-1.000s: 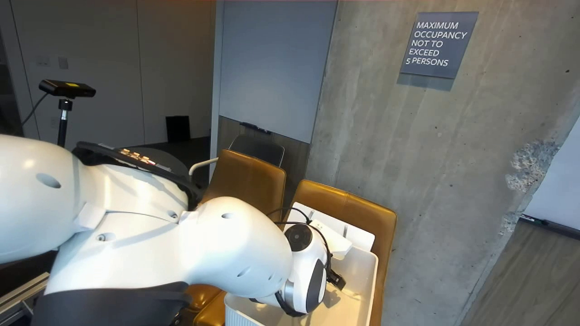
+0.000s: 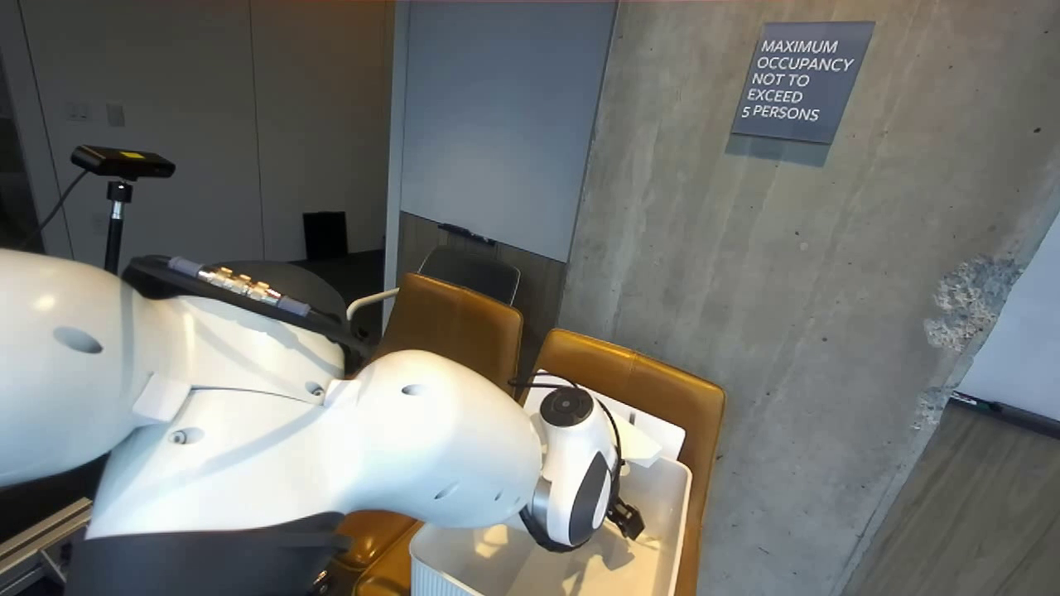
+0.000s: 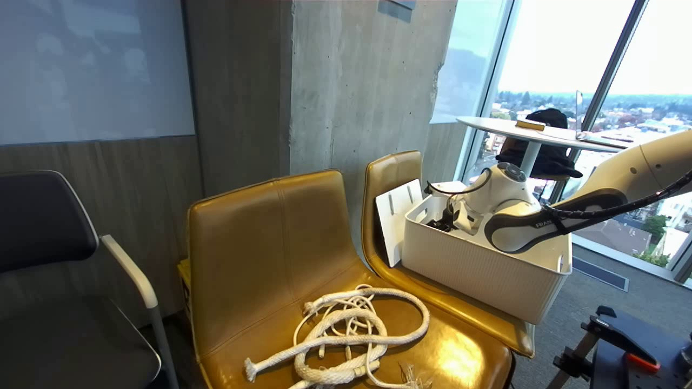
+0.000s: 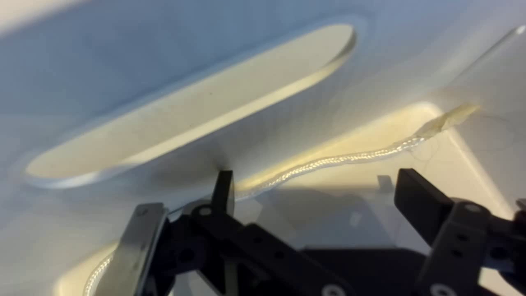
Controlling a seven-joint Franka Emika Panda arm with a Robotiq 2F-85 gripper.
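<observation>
My gripper is open inside the white bin (image 3: 477,269), its black fingers wide apart in the wrist view. A thin, pale braided rope (image 4: 340,159) lies along the bin's floor by the wall, ending in a frayed, yellowish tip (image 4: 451,120) near the corner. It passes behind my left finger (image 4: 224,192) and shows again at the lower left. Nothing is gripped between the fingers. On the seat of the other chair, outside the bin, a tangle of thick white rope (image 3: 363,324) shows in the second exterior view.
The bin stands on a tan chair (image 3: 396,167), with a white slotted panel (image 3: 396,214) leaning against the backrest. Its walls, with a long slot handle (image 4: 197,106), close in around my gripper. A second tan chair (image 3: 272,233) stands alongside.
In the first exterior view, my wrist has shifted right and slightly toward the back over the bin. The bin and chairs look unmoved.
</observation>
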